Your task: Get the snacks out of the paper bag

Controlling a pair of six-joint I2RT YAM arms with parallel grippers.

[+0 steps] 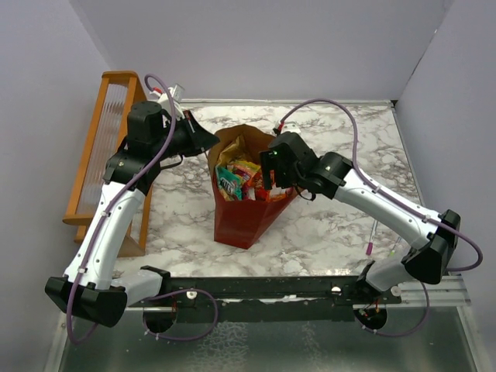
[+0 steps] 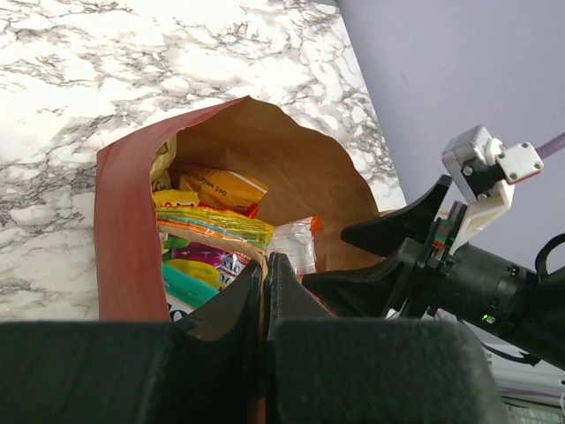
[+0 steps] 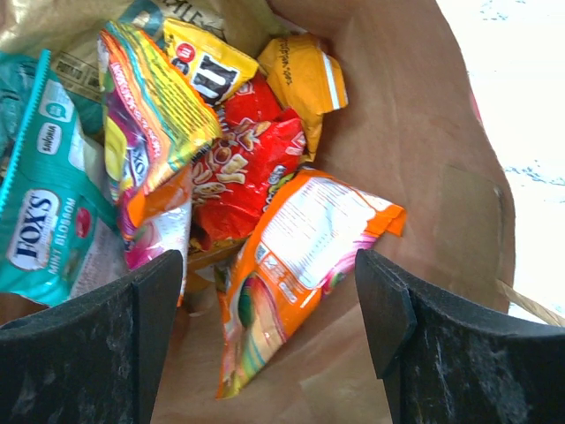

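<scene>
The red-brown paper bag (image 1: 235, 225) stands upright on the table, its mouth open. My left gripper is shut on the thin twisted-paper handle of the bag. Inside the mouth, my right gripper hangs with its fingers apart. Between and beyond them lies an orange-and-white snack packet (image 3: 309, 228); I cannot tell whether they touch it. Beside it in the right wrist view are a red packet (image 3: 252, 168), a yellow packet (image 3: 209, 64), an orange-yellow packet (image 3: 300, 84), a striped packet (image 3: 150, 115) and a teal packet (image 3: 55, 212).
A wooden rack (image 1: 91, 147) stands left of the bag. Two slim pen-like tools lie at the right, one a pink-handled tool (image 1: 370, 248). Bare marble tabletop (image 1: 329, 248) shows right and front of the bag.
</scene>
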